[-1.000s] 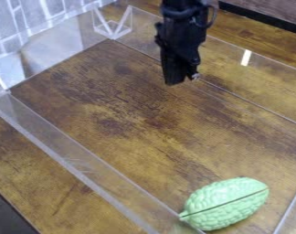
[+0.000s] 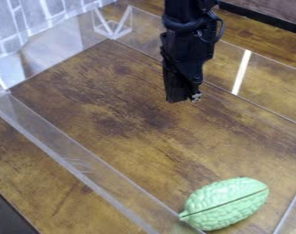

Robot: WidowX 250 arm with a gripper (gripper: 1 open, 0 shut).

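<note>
A black robot gripper (image 2: pixel 185 91) hangs over the back middle of the wooden table (image 2: pixel 114 137), pointing down; whether its fingers are open or shut is hard to make out. A pale green, textured, oval object with a dark lengthwise line (image 2: pixel 224 201) lies at the front right, well apart from the gripper.
Clear plastic strips or low walls (image 2: pixel 59 151) border the work area on several sides. A white curtain-like backdrop (image 2: pixel 28 32) is at the back left. The middle of the table is bare.
The gripper has come a little toward the camera and lower in the picture. The green object has not moved.
</note>
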